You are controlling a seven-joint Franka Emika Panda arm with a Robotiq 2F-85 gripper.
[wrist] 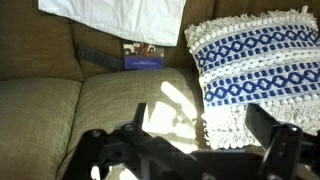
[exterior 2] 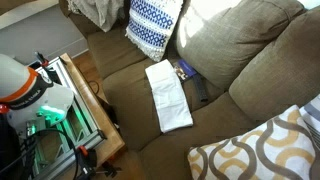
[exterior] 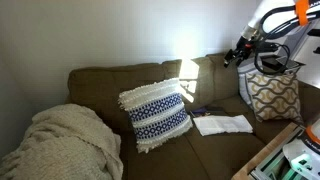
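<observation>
My gripper (exterior: 236, 57) hangs above the sofa back at the right in exterior view 1. In the wrist view its two black fingers (wrist: 130, 140) stand wide apart, so the gripper is open with nothing between them. A white cloth (exterior 2: 168, 96) lies flat on the brown sofa seat. Beside it are a small blue picture-covered box or case (wrist: 143, 54) and a dark, narrow object like a remote control (wrist: 99, 59). The blue-and-white tasselled pillow (exterior: 155, 113) leans against the sofa back. Exterior view 2 does not show the gripper.
A beige fluffy blanket (exterior: 65, 146) covers the sofa's left end. A yellow-grey patterned pillow (exterior 2: 258, 153) sits at the other end. The arm's base (exterior 2: 32, 95) is by a wooden tabletop (exterior 2: 96, 118) at the sofa's front. Bare seat lies in front of the cloth.
</observation>
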